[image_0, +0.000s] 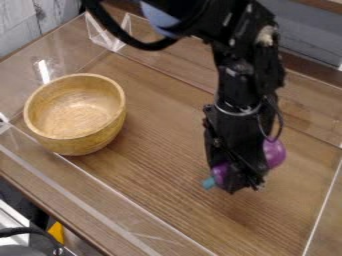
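Observation:
My black gripper (230, 160) is lowered over the right middle of the wooden table and shut on a purple object (273, 152), which shows behind and between its fingers. A small teal tip (209, 182) shows at the lower left of the fingertips. Much of the held object is hidden by the gripper, and I cannot tell whether it touches the table.
A wooden bowl (75, 82) sits on the left of the table. The middle of the table (147, 190) is bare, and a light rim runs along its right side. Clear plastic pieces are at the upper left edge.

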